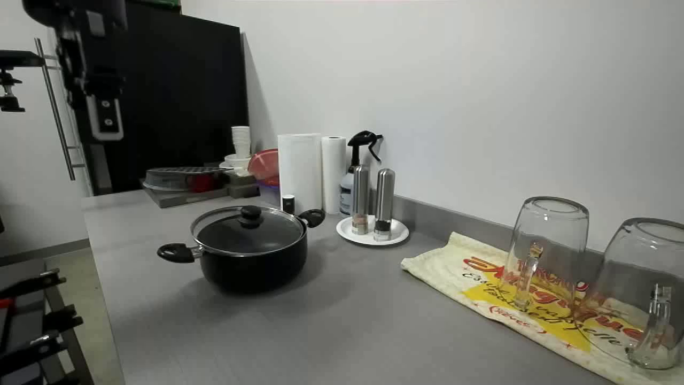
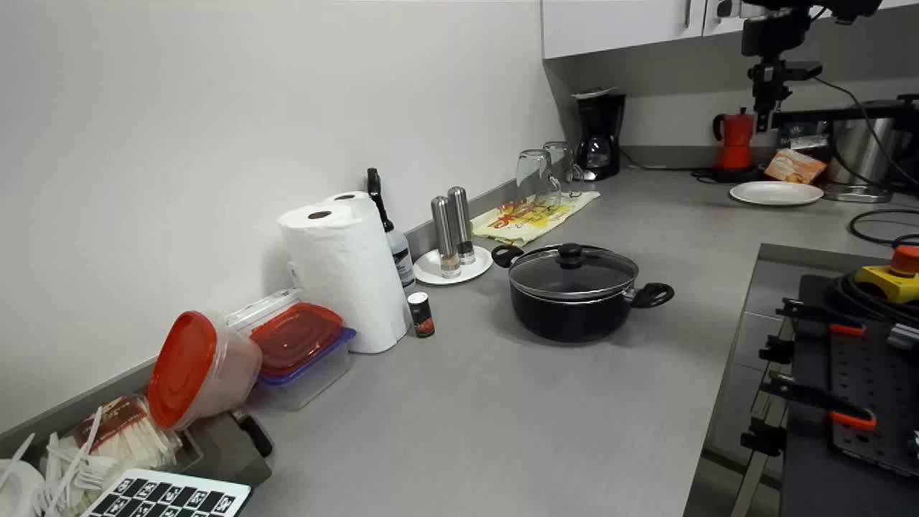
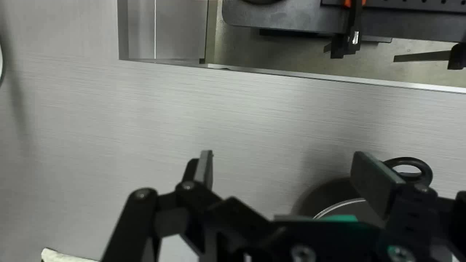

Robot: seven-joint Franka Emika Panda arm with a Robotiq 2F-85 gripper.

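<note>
A black two-handled pot [image 1: 254, 266] stands on the grey counter, its glass lid [image 2: 573, 272] with a black knob seated on top. My gripper is open in the wrist view, with bare counter showing between its fingers. It hangs high above the counter; exterior view 1 has one finger [image 1: 106, 118] at the upper left. Beneath the right finger in the wrist view lie a pot handle [image 3: 410, 168] and part of the lid, the rest being hidden by the gripper.
Two steel grinders [image 1: 383, 204] share a white plate [image 1: 398, 232] by the wall. Glass mugs [image 1: 552, 256] stand upside down on a printed towel [image 1: 458, 256]. Paper rolls [image 2: 344, 276], a small shaker [image 2: 421, 315] and plastic tubs [image 2: 211, 370] line the wall. Counter around the pot's front is clear.
</note>
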